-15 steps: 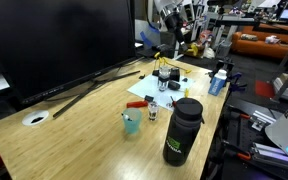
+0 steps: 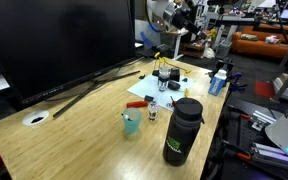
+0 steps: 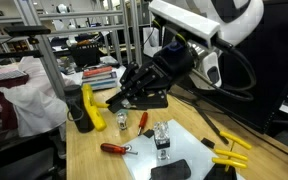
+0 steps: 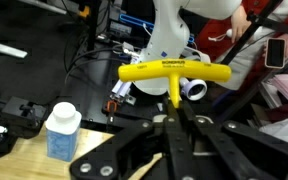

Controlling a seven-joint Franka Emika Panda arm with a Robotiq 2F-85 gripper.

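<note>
A yellow T-handled tool (image 4: 174, 72) stands out beyond my gripper in the wrist view, its crossbar lying across and its stem running back between the fingers. The fingers are shut on that stem. In exterior view 2 the gripper (image 3: 126, 100) is in the air over the table, with the yellow handle (image 3: 92, 106) at its left end. More yellow-handled tools (image 3: 231, 158) lie at the right of that view. The black hand partly hides the fingertips there.
A blue bottle with white cap (image 4: 62, 132) stands at the table edge. White paper (image 3: 189, 160) bears a clear jar (image 3: 162, 140); a red screwdriver (image 3: 114, 149) lies beside it. A black tumbler (image 2: 183, 130) and teal cup (image 2: 131, 121) stand nearer. The table's left is mostly clear.
In exterior view 1 the arm's hand end has swung toward the right and tilted differently. The objects on the table look unmoved.
</note>
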